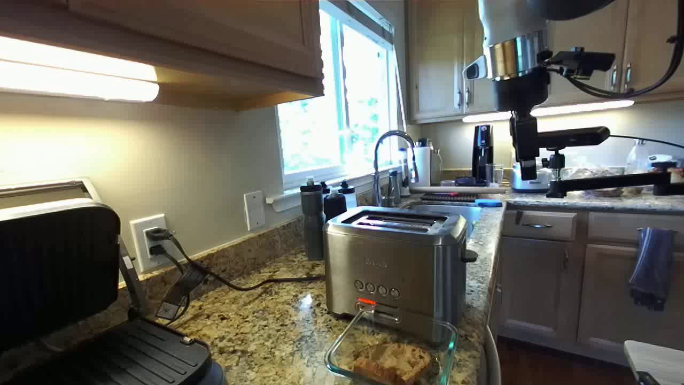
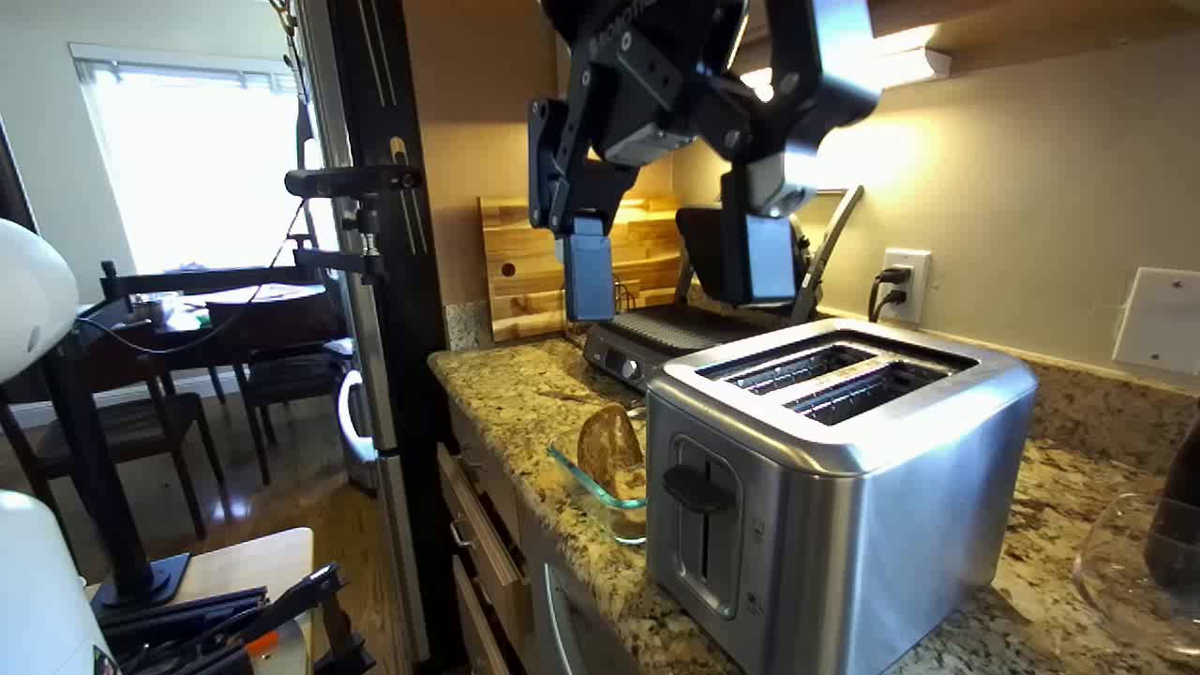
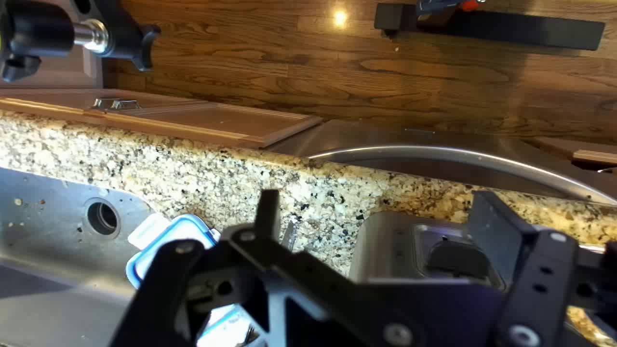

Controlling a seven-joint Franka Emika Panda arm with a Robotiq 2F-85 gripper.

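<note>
My gripper [image 2: 680,270] is open, with nothing between its fingers, and hangs in the air near the toaster. In the wrist view the gripper has its fingers wide apart, with the toaster [image 3: 382,248] and counter below. The steel toaster [image 1: 391,269] stands on the counter, a red light lit on its front. Exterior view 2 shows the toaster's slots [image 2: 832,382] with no bread visible in them, and its lever [image 2: 697,489] on the end. A piece of bread [image 1: 392,362] lies in a clear glass dish [image 1: 449,349] before the toaster; the bread [image 2: 610,450] leans up there.
An open grill press [image 1: 128,346] sits at the counter's far left. Bottles [image 1: 312,218] stand behind the toaster by the wall. A blue-rimmed container [image 3: 173,237] sits at the sink's edge. A power cord [image 1: 256,282] crosses the counter. A clear glass [image 2: 1136,574] stands close to the toaster.
</note>
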